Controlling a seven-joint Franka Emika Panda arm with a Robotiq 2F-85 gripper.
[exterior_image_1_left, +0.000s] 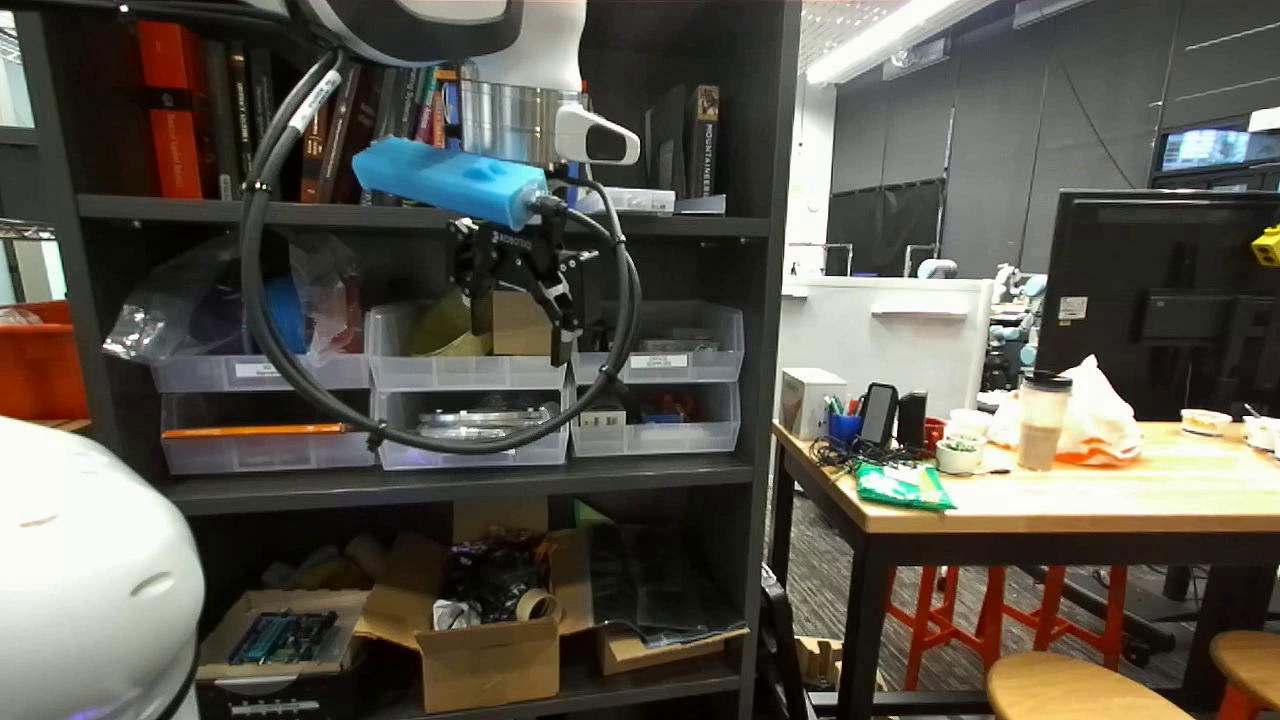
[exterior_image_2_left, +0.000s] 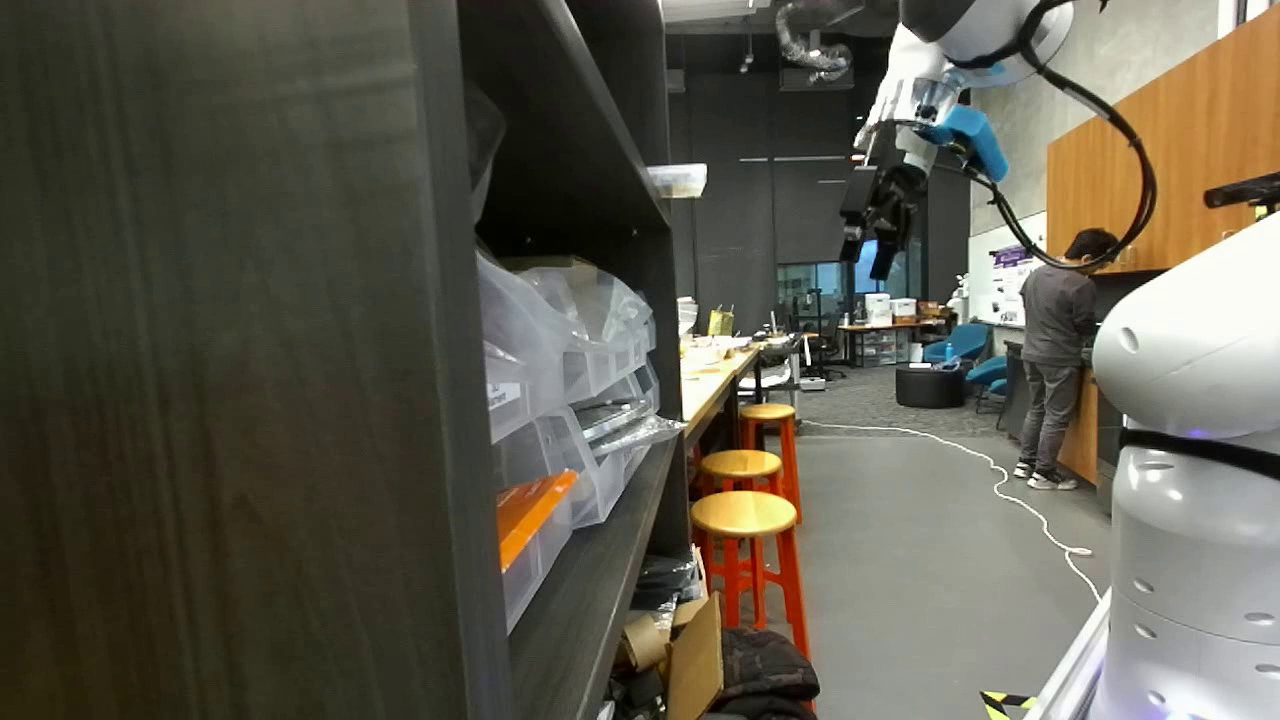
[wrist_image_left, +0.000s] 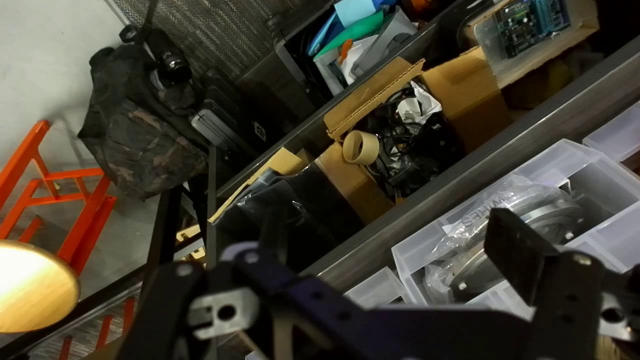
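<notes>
Fingers spread, my gripper (exterior_image_1_left: 523, 335) hangs open in front of the shelf's middle level, with nothing held between them. From the side, the second exterior view has the gripper (exterior_image_2_left: 869, 254) out in the air, right of the bookcase and clear of it. In the wrist view, one dark finger (wrist_image_left: 517, 255) overlaps a clear bin (wrist_image_left: 414, 252) that holds bagged metal parts (wrist_image_left: 480, 264). The clear bins stand in two stacked rows; a cardboard piece (exterior_image_1_left: 522, 324) sits in an upper one, partly behind the gripper.
A dark shelf board (exterior_image_1_left: 480, 484) runs under the bins. Below it, an open cardboard box (exterior_image_1_left: 492, 666) holds cables and a tape roll (wrist_image_left: 360, 147). Books (exterior_image_1_left: 174, 108) fill the top shelf. A wooden table (exterior_image_1_left: 1080, 510) stands at right. Black cable (exterior_image_1_left: 480, 444) loops beside the gripper.
</notes>
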